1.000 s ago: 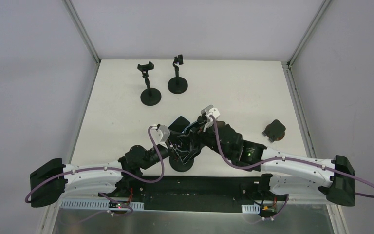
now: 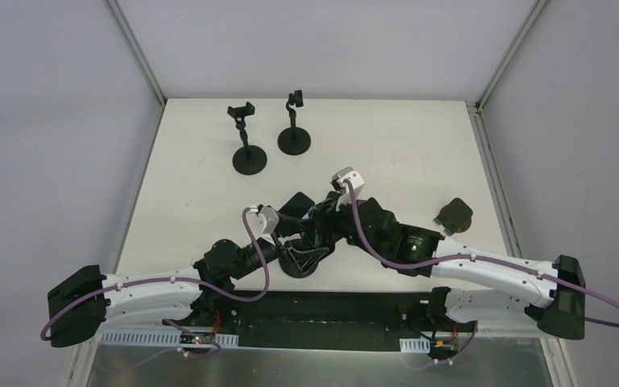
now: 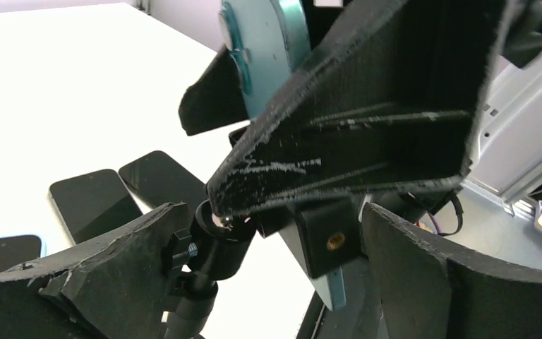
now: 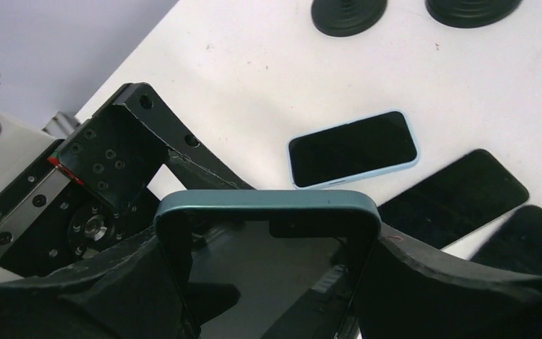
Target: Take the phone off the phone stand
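A phone in a teal case [image 4: 268, 201] fills the lower right wrist view, with my right gripper shut on it. In the left wrist view this teal phone [image 3: 265, 49] appears above and behind dark gripper parts and the stand's mount. The phone stand [image 3: 219, 244] rises between the fingers of my open left gripper. From above, both grippers crowd over the stand's base [image 2: 297, 270] at front centre, hiding most of it. Whether the phone is clear of the mount, I cannot tell.
Several phones lie flat on the table, including a light-blue one [image 4: 353, 148]. Two empty stands [image 2: 249, 160] [image 2: 293, 141] stand at the back, and a small dark object [image 2: 454, 214] sits at right. The back table is mostly clear.
Over the last second my right arm has shifted slightly, its wrist moving up and leftward in the top view. My left arm has moved only a little.
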